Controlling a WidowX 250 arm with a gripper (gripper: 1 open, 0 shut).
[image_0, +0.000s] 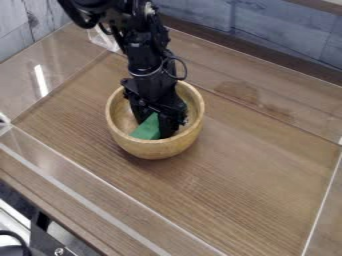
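Observation:
A black robot arm reaches down from the top centre into a wooden bowl (158, 150) on the wooden table. Its gripper (152, 124) is low inside the bowl, shut on a green object (147, 130), which is partly hidden by the black fingers. The object's exact shape cannot be made out.
The wooden table (254, 180) is clear to the right and front of the bowl. A small pale item lies at the back left, behind the arm. Dark cables or parts show at the bottom left corner.

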